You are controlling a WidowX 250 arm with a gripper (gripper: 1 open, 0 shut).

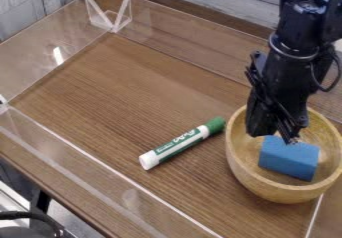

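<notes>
My black gripper (pixel 262 124) hangs over the left part of a tan bowl (pixel 278 187) at the right, its fingers pointing down and close together, with nothing seen between them. A blue block (pixel 289 158) sits in the bowl's right part, right of and below the fingertips. A white tube with one green end lies diagonally on the wooden table, left of the bowl.
The wooden table (pixel 114 92) is otherwise clear across its middle and left. A raised rim runs along the left side, with a clear plastic piece (pixel 114 12) at the far back left. The arm fills the upper right.
</notes>
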